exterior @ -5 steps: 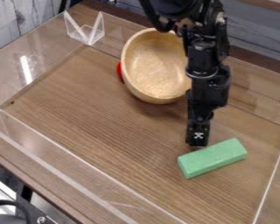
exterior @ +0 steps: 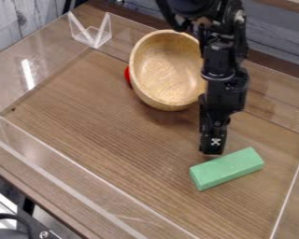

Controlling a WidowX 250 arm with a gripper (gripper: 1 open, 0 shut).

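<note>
My black arm reaches down from the top of the camera view, with the gripper (exterior: 212, 134) low over the wooden table (exterior: 96, 149), open, just behind a green block (exterior: 226, 167) that lies flat at the lower right. A tan bowl (exterior: 163, 70) stands left of the arm, with a small red object (exterior: 128, 75) partly hidden behind its left side.
A clear wire-like or plastic holder (exterior: 92, 28) is at the back left. The left and middle of the table are bare. Dark cables or parts show at the bottom left corner.
The gripper has shifted very slightly; the block, bowl and red object look unmoved.
</note>
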